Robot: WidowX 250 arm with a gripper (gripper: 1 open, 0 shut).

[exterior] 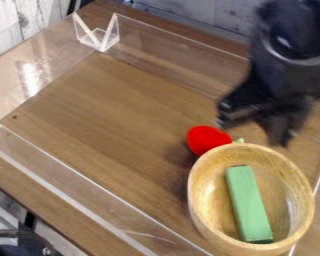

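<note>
The dark gripper (260,115) hangs blurred at the upper right, above and behind the wooden bowl; whether it is open or shut is hard to make out. The wooden bowl (207,183) sits at the lower right with a green block (247,204) lying inside it. A red rounded object (206,139) lies on the table just behind the bowl's left rim, outside it, with a small pale tip at its right.
The wooden table (103,120) is clear across its left and middle. Transparent edging runs along its sides, with a clear bracket (99,32) at the back left corner.
</note>
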